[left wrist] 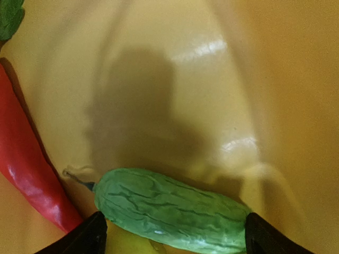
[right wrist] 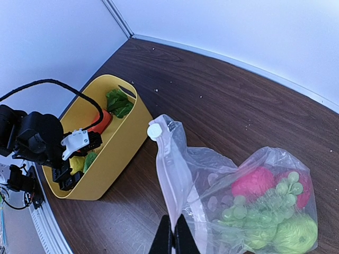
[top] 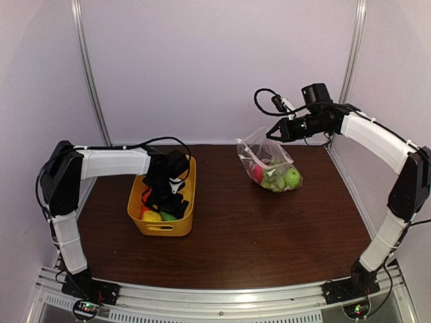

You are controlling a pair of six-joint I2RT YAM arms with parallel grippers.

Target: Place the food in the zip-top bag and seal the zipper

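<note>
Inside the yellow bin (top: 190,195), my left gripper (top: 174,207) is low and open. In the left wrist view its fingertips (left wrist: 87,235) stand at either end of a wrinkled green cucumber-like vegetable (left wrist: 169,209); whether they touch it I cannot tell. A red pepper-like food (left wrist: 24,159) lies left of it, with a yellow food (top: 151,216) close by. My right gripper is shut on the rim of the clear zip bag (right wrist: 177,174). Pink-red food (right wrist: 253,182), green grapes (right wrist: 286,198) and a round green food (right wrist: 296,233) rest in the bag.
Leafy greens (right wrist: 118,103) lie at the bin's far end. The bin's tall side wall (right wrist: 119,153) stands between the left gripper and the bag. Bare dark table (top: 236,235) lies between bin and bag and in front of them.
</note>
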